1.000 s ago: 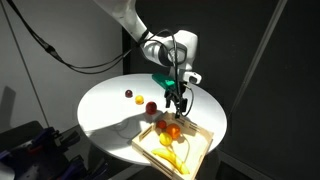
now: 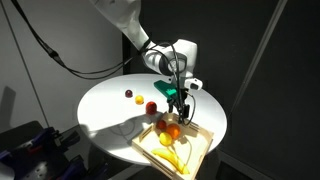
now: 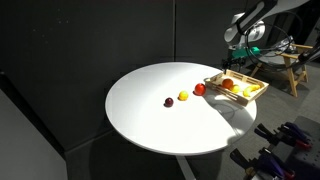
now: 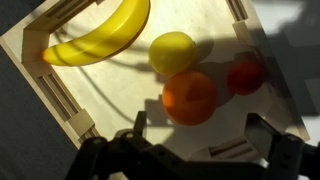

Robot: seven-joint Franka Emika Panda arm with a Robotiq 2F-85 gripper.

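Over the far end of a shallow wooden crate (image 2: 202, 150), my gripper (image 2: 180, 110) points downward. Its two fingers stand wide apart in the wrist view, open with nothing between them. An orange (image 4: 190, 97) lies just ahead of the fingertips, near the middle line of the fingers. Beyond it in the crate are a yellow lemon-like fruit (image 4: 173, 53) and a banana (image 4: 105, 38). A small red fruit (image 4: 245, 77) rests to the orange's right, close to the crate wall.
Outside the crate, a red fruit (image 3: 200, 89), an orange-yellow fruit (image 3: 183, 96) and a dark plum-like fruit (image 3: 169, 102) sit on the white round table (image 3: 130, 110). Much of the table is bare. The crate's raised walls surround its fruit.
The arm has come down a little toward the crate, its gripper still open. The fruit and the crate look unmoved.
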